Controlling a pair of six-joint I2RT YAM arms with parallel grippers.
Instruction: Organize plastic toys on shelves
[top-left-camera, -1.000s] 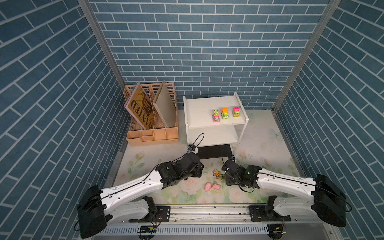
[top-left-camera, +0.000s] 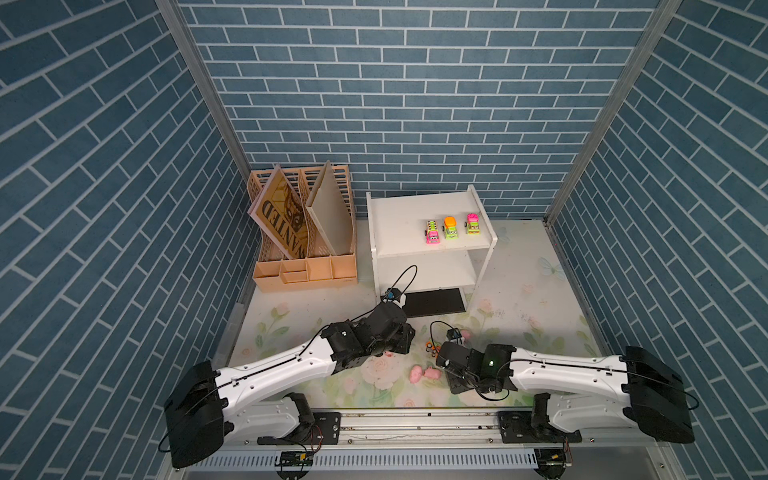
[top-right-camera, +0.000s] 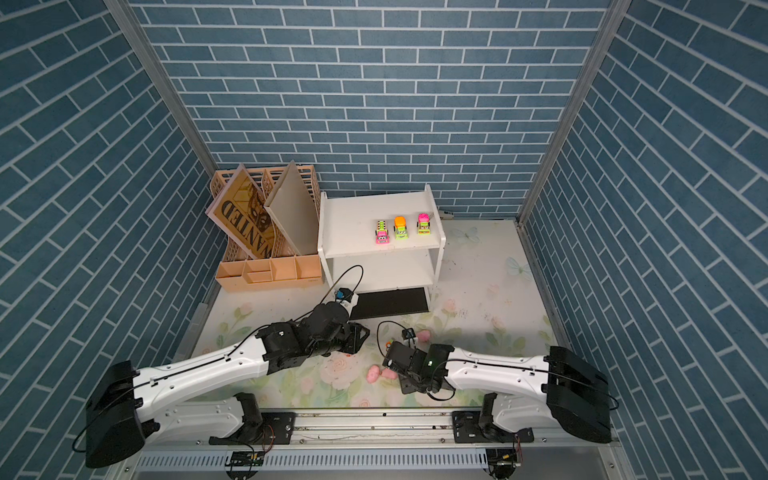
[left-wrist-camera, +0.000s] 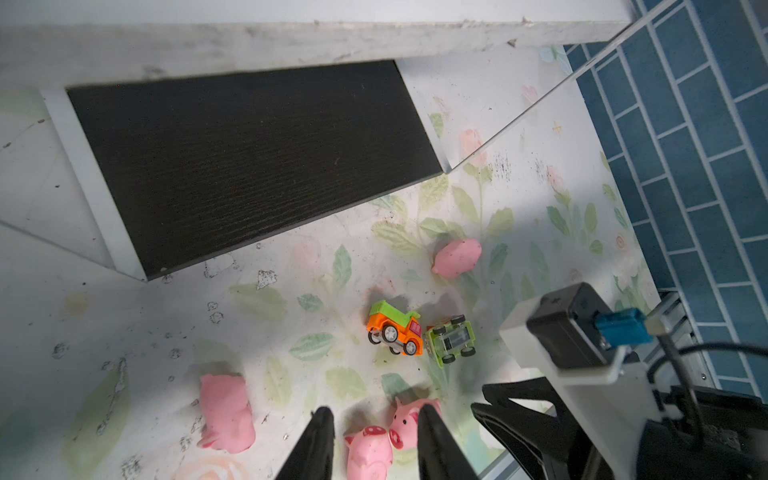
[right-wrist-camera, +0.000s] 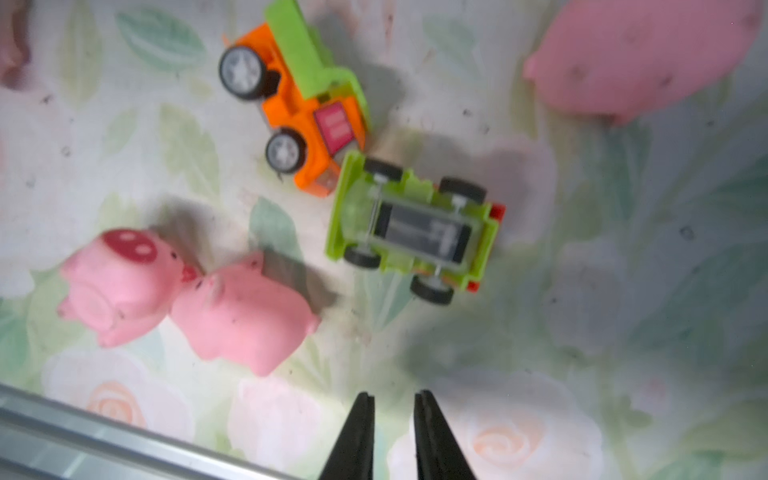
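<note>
Three toy cars sit on the top shelf (top-left-camera: 400, 212). On the floral table lie an orange-green truck (left-wrist-camera: 392, 332) and an upside-down green car (right-wrist-camera: 412, 228), with several pink pigs (right-wrist-camera: 240, 312) around them. My left gripper hangs over the table before the shelf, fingers apart, nothing seen between them. My right gripper is over the table just toward the front from the green car, its two fingertips a little apart; whether anything is between them is unclear.
A wooden rack (top-left-camera: 304, 268) with upright boards stands left of the shelf. A black board (left-wrist-camera: 256, 160) lies at the shelf's bottom. The table right of the shelf is mostly clear; a metal rail runs along the front edge.
My left arm shifted slightly right earlier. The shelved cars are unchanged.
</note>
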